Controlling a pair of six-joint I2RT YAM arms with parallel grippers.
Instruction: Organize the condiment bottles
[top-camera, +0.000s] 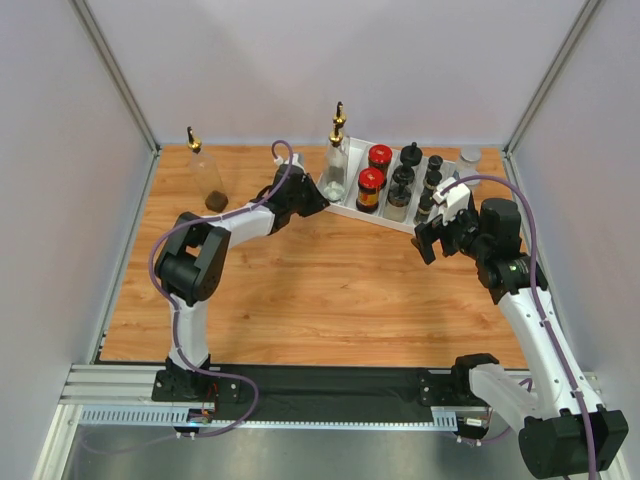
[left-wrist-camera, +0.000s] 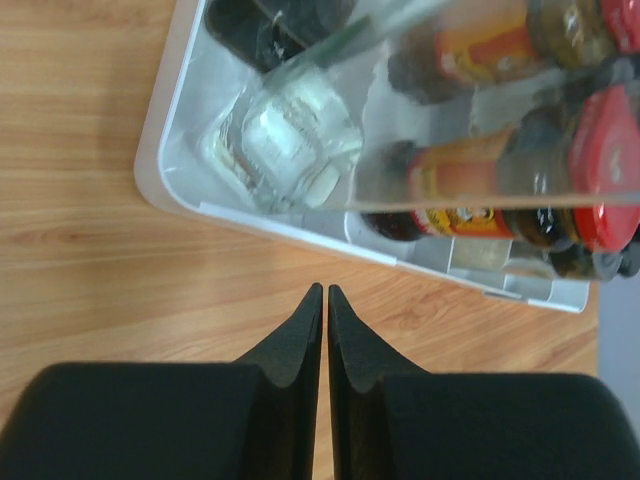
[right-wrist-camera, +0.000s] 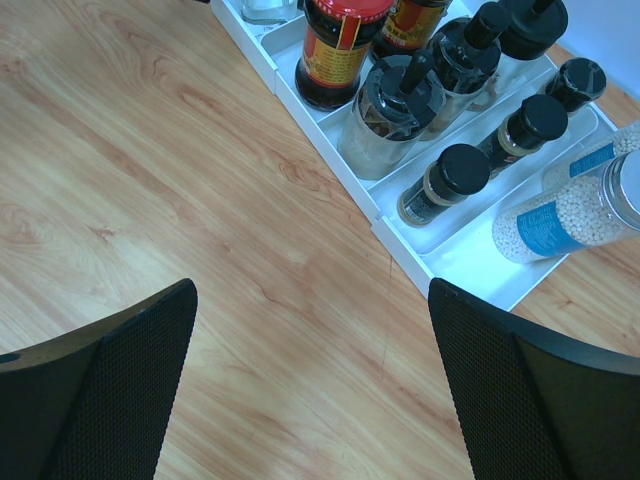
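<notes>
My left gripper (top-camera: 320, 204) is low beside the front left corner of the white divided tray (top-camera: 383, 217). In the left wrist view its two black fingertips (left-wrist-camera: 313, 303) are shut, with nothing visible between them, just outside the tray wall (left-wrist-camera: 285, 238). A clear gold-topped bottle (top-camera: 336, 170) stands in the tray's left end; another is behind it. Apart at the far left, a gold-topped bottle (top-camera: 206, 175) with dark contents stands on the table. My right gripper is open and empty, over bare wood in front of the tray's right end.
The tray also holds red-lidded jars (top-camera: 369, 190), black-topped shakers (top-camera: 397, 203) and jars of white beads (right-wrist-camera: 565, 222) at its right end. The wooden table (top-camera: 310, 290) is bare in the middle and front. Walls close off the back and sides.
</notes>
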